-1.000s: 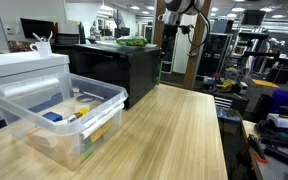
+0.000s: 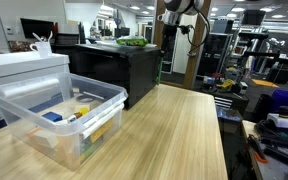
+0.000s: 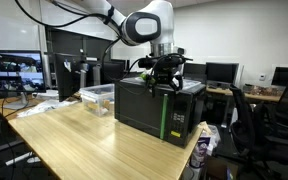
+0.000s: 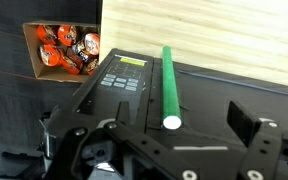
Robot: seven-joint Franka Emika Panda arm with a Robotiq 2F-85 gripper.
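Observation:
A black microwave [image 3: 152, 105] stands on the wooden table, and its door looks closed. A green handle [image 4: 170, 88] runs along its front, beside the keypad [image 4: 122, 75]. In the second exterior view the handle [image 3: 164, 117] is upright. My gripper is open above the front edge of the microwave. In the wrist view the handle's near end lies in the gap between the spread fingers; whether they touch it I cannot tell. The first exterior view shows the gripper [image 2: 171, 30] small, at the microwave's far upper corner.
A clear plastic bin [image 2: 64, 115] with small items stands on the table's left. Something green [image 2: 133, 41] lies on top of the microwave. A box of orange packets [image 4: 69, 48] sits beyond the table edge. The table's middle [image 2: 169, 130] is bare.

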